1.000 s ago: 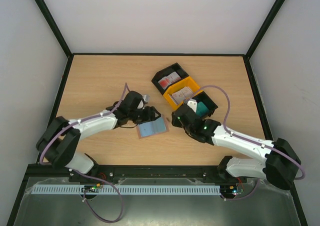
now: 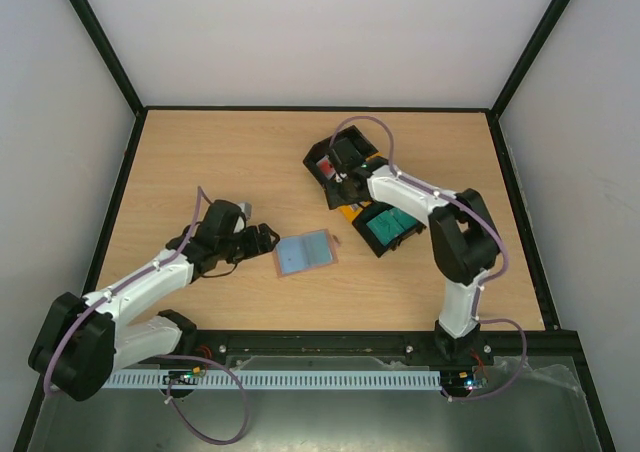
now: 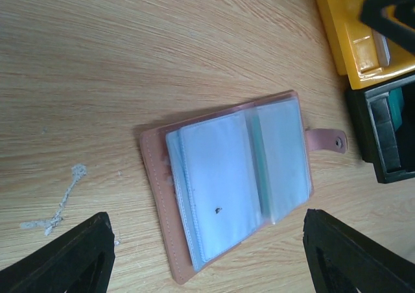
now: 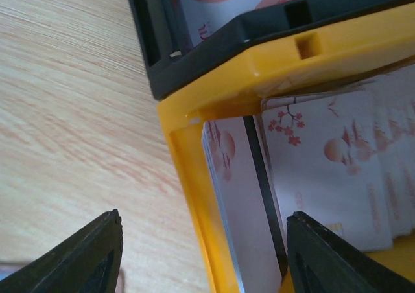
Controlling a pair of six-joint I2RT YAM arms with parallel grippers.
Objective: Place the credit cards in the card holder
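Observation:
The card holder (image 2: 306, 253) lies open on the table, a brown cover with pale blue clear sleeves; the left wrist view shows its sleeves (image 3: 217, 183) and snap strap (image 3: 327, 140). Left of it hovers my left gripper (image 2: 268, 238), its fingers apart and empty (image 3: 209, 247). Over the yellow bin (image 2: 350, 213) my right gripper (image 2: 338, 190) is open. In the right wrist view, a small stack of white cards stands at the bin's near wall, ahead of the fingers (image 4: 314, 247). A black divider separates it from more printed cards (image 4: 324, 157). Nothing is between those fingers.
A black bin (image 2: 318, 160) with red-and-white cards adjoins the yellow one at the back. Another black bin (image 2: 385, 234) with green cards adjoins it in front. The table's left and back left are bare.
My left gripper has moved left, off the card holder. The right gripper has travelled from in front of the bins up and back over the yellow bin. The holder and bins stayed put.

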